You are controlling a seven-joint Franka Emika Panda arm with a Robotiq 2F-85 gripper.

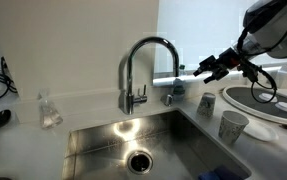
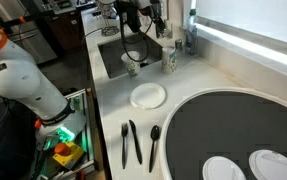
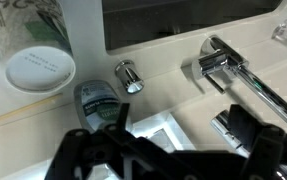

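My gripper (image 1: 204, 74) hangs in the air at the right of the sink, open and empty, above the counter. In the wrist view its dark fingers (image 3: 245, 128) are spread along the lower edge. Below it in exterior view 1 stand a small cup (image 1: 207, 104) and, closer to the camera, a larger speckled cup (image 1: 233, 126). A clear bottle (image 1: 179, 87) stands behind the sink; the wrist view shows a bottle from above (image 3: 99, 104), left of the fingers, next to a cup (image 3: 39, 66).
The tall faucet (image 1: 130, 100) rises behind the steel sink (image 1: 98, 141). A white plate (image 2: 148, 96) lies on the counter, with cutlery (image 2: 154, 134) in front and a large dark round surface (image 2: 238, 120) to the right. Clear counter separates them.
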